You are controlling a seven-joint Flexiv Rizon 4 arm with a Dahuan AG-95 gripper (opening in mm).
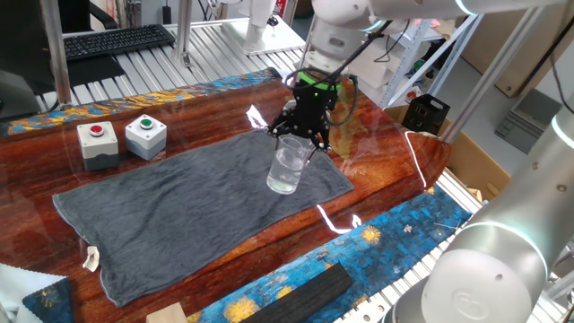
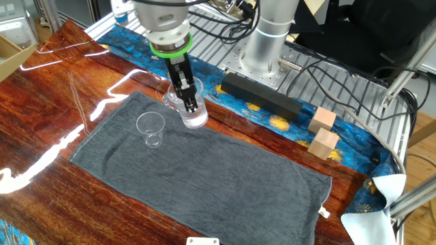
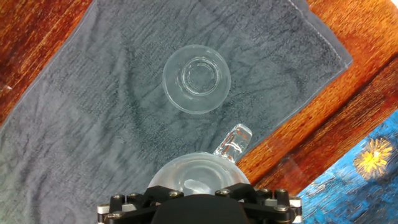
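A clear glass jug (image 1: 286,169) with a handle (image 3: 234,143) and what looks like clear liquid low inside is held over the grey towel (image 1: 179,211). My gripper (image 1: 299,140) is shut on it near the top, its fingers spread wide across the body. The jug looks close to upright; whether its base clears the towel is hard to tell. An empty-looking clear glass (image 2: 151,128) stands on the towel beside the jug. From above, in the wrist view, the glass (image 3: 196,79) lies ahead of the jug, with a gap between them. Exterior view 1 does not clearly show the glass.
Two button boxes, one with a red button (image 1: 98,146) and one with a green button (image 1: 146,137), stand beyond the towel. A black bar (image 2: 261,96) and two wooden blocks (image 2: 323,143) lie along the robot's side. Most of the towel is bare.
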